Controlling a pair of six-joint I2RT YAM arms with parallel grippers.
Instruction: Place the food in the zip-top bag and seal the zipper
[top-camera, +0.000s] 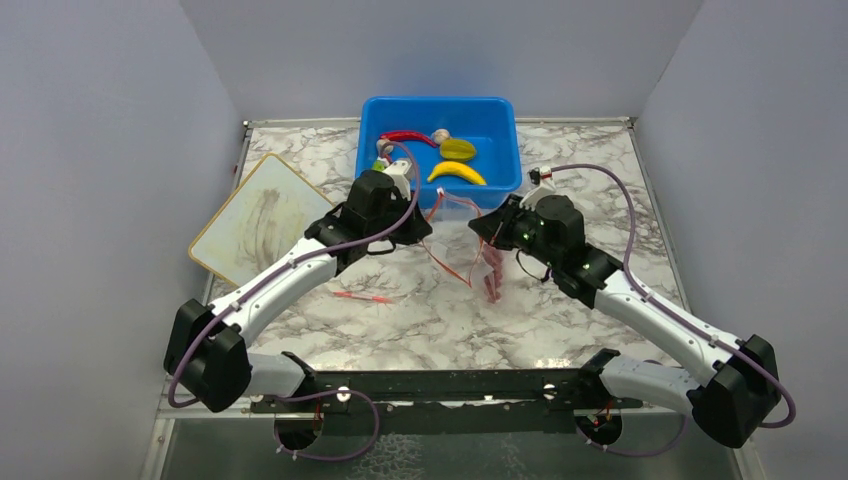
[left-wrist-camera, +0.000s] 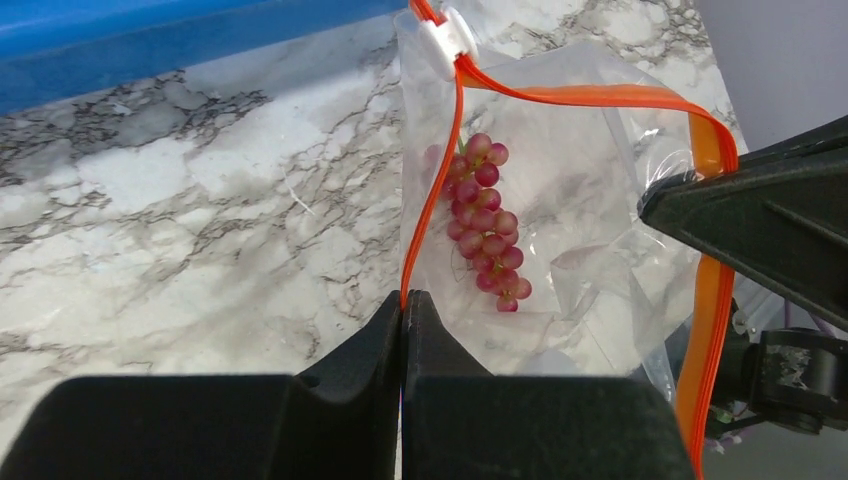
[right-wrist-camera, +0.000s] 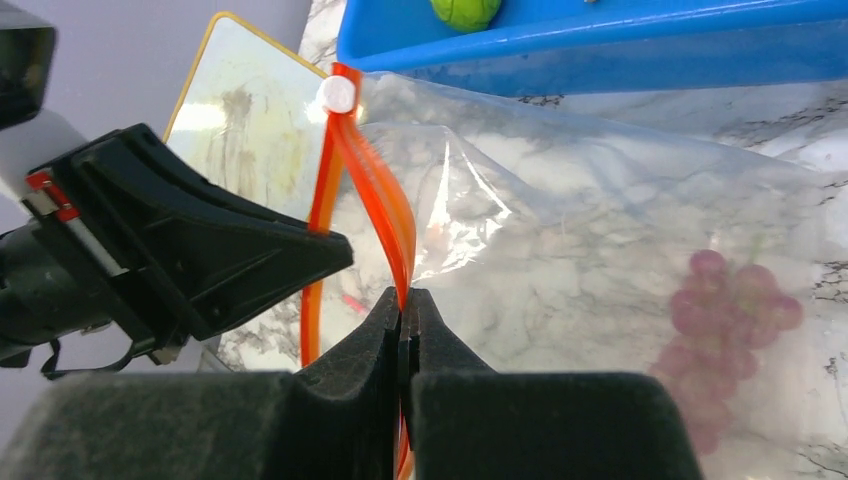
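A clear zip bag (top-camera: 457, 240) with an orange zipper rim hangs between my arms, its mouth spread apart. My left gripper is shut on one side of that orange rim (left-wrist-camera: 432, 205). On the opposite side, my right gripper is shut on the rim (right-wrist-camera: 392, 215). A white slider (left-wrist-camera: 447, 42) sits at the far corner of the mouth, apart from both grippers. Pink-red grapes (left-wrist-camera: 487, 225) show through the clear film inside the bag, low down.
Behind the bag stands a blue bin (top-camera: 490, 112) holding a banana (top-camera: 456, 173), a red chili (top-camera: 408, 136) and other food. A pale cutting board (top-camera: 262, 220) lies at left. An orange-red strip (top-camera: 362, 297) lies on the marble table. The front of the table is mostly clear.
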